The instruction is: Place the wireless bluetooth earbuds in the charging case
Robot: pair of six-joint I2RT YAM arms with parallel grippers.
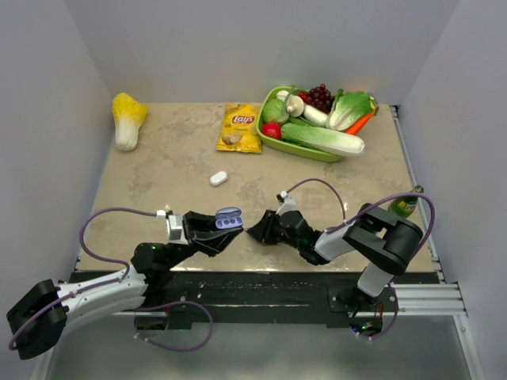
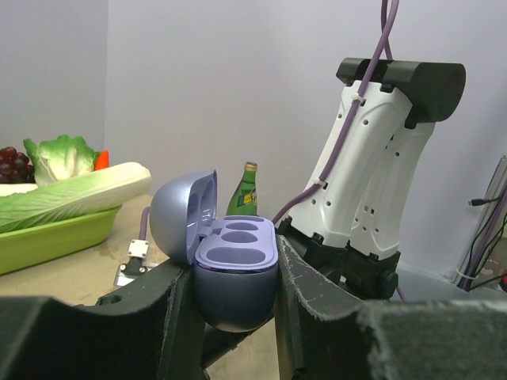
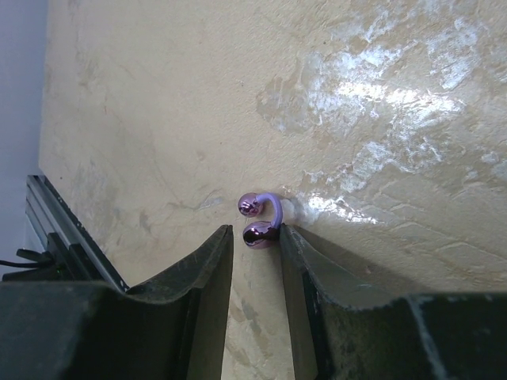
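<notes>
A lilac charging case (image 2: 236, 293) with its lid up and empty-looking slots is held in my left gripper, raised over the table's front left in the top view (image 1: 228, 223). A small purple earbud with a curved hook (image 3: 261, 233) lies on the table in the right wrist view. The fingertips of my right gripper are around it, part open, with the right finger at its edge; whether it is gripped I cannot tell.
A white oval object (image 1: 219, 178) lies mid-table. A chips bag (image 1: 238, 127), green vegetable basket (image 1: 265, 138) and cabbage (image 1: 127, 127) stand at the back; a green bottle (image 1: 405, 202) is at the right edge.
</notes>
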